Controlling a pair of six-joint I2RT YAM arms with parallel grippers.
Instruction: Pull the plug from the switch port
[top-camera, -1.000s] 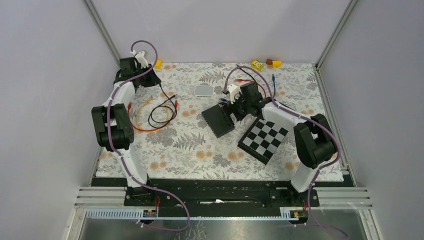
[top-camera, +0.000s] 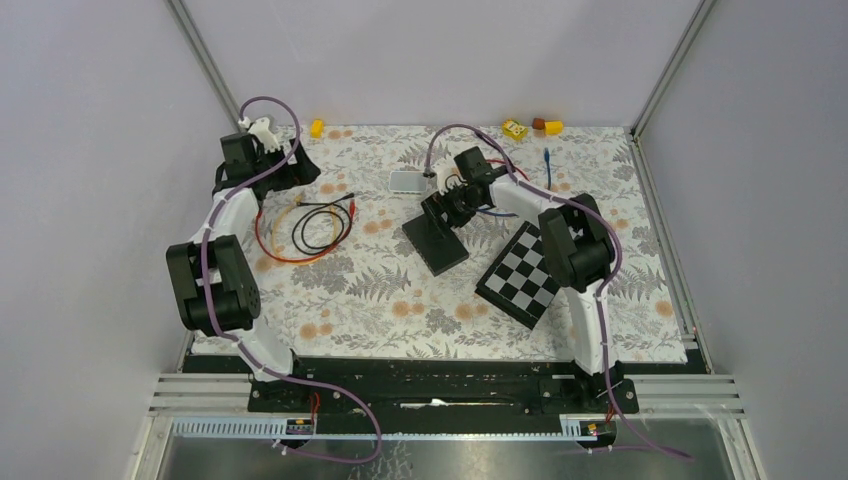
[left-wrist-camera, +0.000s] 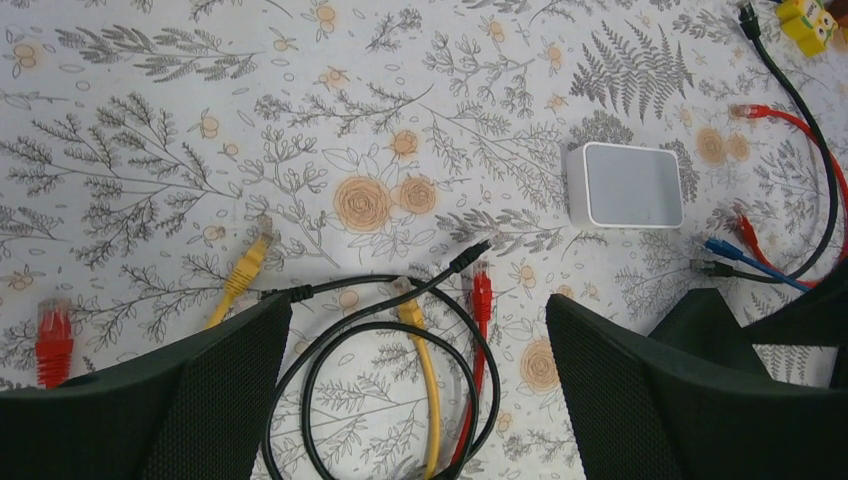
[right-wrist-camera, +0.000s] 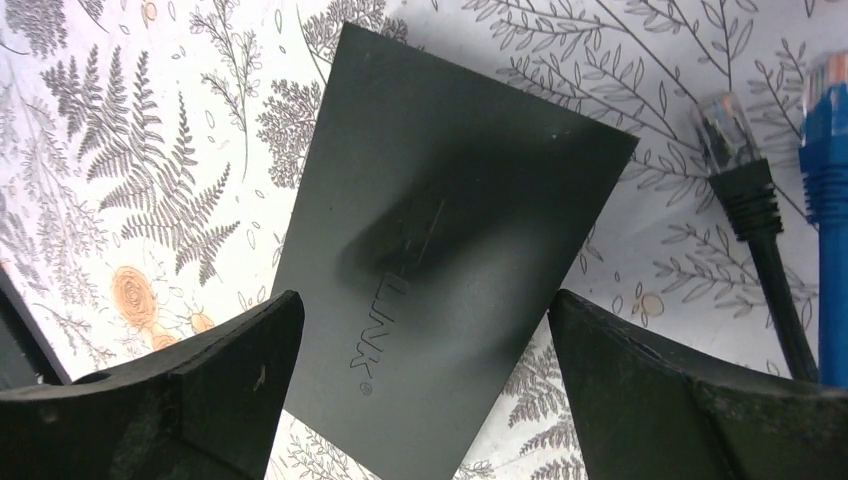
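My left gripper stands open at the back left above coiled black, red and yellow cables (top-camera: 322, 232); a black cable's plug (left-wrist-camera: 467, 258) lies loose below it. My right gripper is open over a dark flat box (right-wrist-camera: 440, 220). Beside that box, in the right wrist view, lie the clear-ended plug of a black cable (right-wrist-camera: 757, 210) and a blue cable (right-wrist-camera: 830, 270). Whether any plug sits in a port cannot be seen.
A small white device (left-wrist-camera: 625, 185) lies at the back centre. A checkered board (top-camera: 515, 280) is right of the dark box. Small yellow objects (top-camera: 514, 129) line the back edge. The front middle is clear.
The black cable that rose to my left gripper now lies down, and that arm has moved back toward the left. My right gripper has shifted left and up in the top view.
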